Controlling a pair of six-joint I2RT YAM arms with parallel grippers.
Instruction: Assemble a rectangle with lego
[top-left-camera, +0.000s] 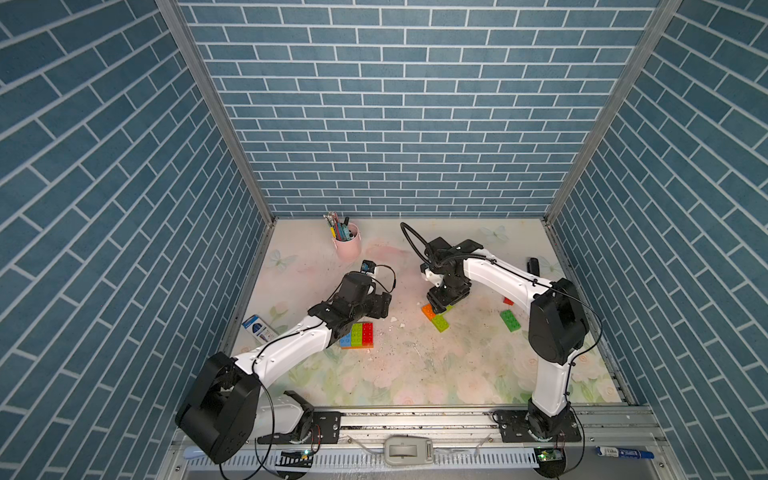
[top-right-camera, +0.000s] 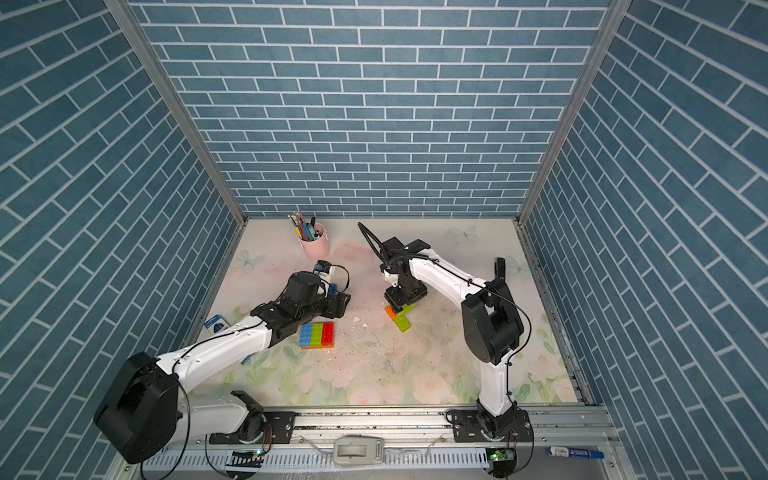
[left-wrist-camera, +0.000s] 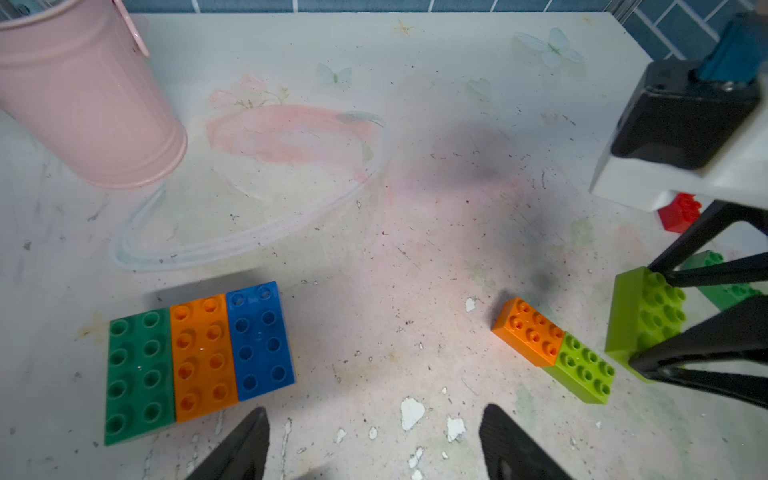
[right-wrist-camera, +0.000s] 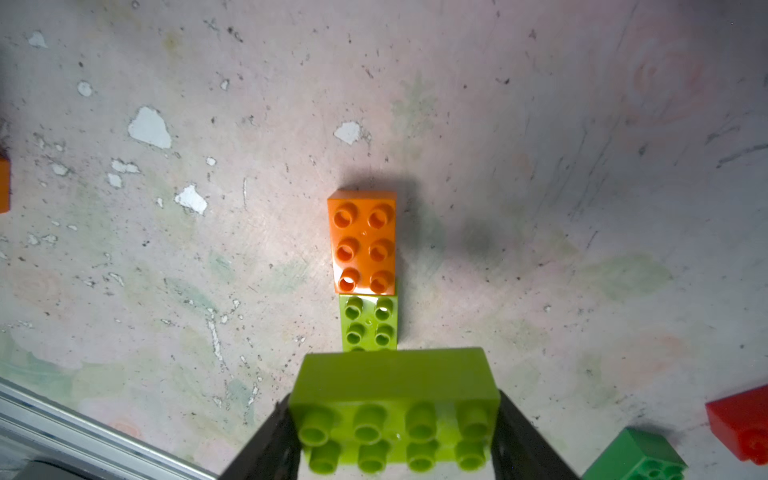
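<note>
A lime green brick spans the gap between my right gripper's fingers and is held above the table, tilted in the left wrist view. Below that right gripper (top-left-camera: 440, 306), an orange brick (left-wrist-camera: 528, 330) lies end to end with another lime brick (left-wrist-camera: 582, 369). My left gripper is open above bare table, nothing between its fingers. To its left, green (left-wrist-camera: 140, 376), orange (left-wrist-camera: 203, 358) and blue (left-wrist-camera: 261, 340) bricks lie side by side. A blue, green and red block (top-left-camera: 357, 334) with orange beneath sits nearer the front, beside the left arm.
A pink bucket (top-left-camera: 347, 244) of pens stands at the back left. Toward the right lie a loose green brick (top-left-camera: 510, 321) and a red brick (left-wrist-camera: 680, 212). A small box (top-left-camera: 258, 328) is at the left edge. The front middle of the table is free.
</note>
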